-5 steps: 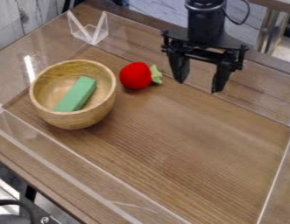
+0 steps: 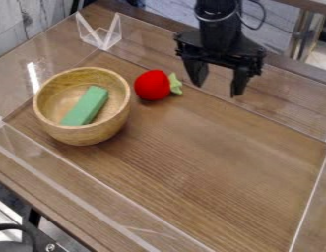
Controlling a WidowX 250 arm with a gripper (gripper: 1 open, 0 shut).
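Observation:
My black gripper (image 2: 221, 65) is raised over the back middle of the wooden table, its two fingers spread apart with nothing visible between them. Left of it lies a red round object with a green top (image 2: 155, 85). A wooden bowl (image 2: 115, 126) at the left holds a green oblong object (image 2: 85, 106).
A clear plastic object (image 2: 99, 30) sits at the back left. The front and right of the wooden table (image 2: 212, 177) are bare. A dark cable or part shows at the lower left edge.
The arm has drawn back and slightly up, away from the viewer. The bowl and the red and green objects look unmoved.

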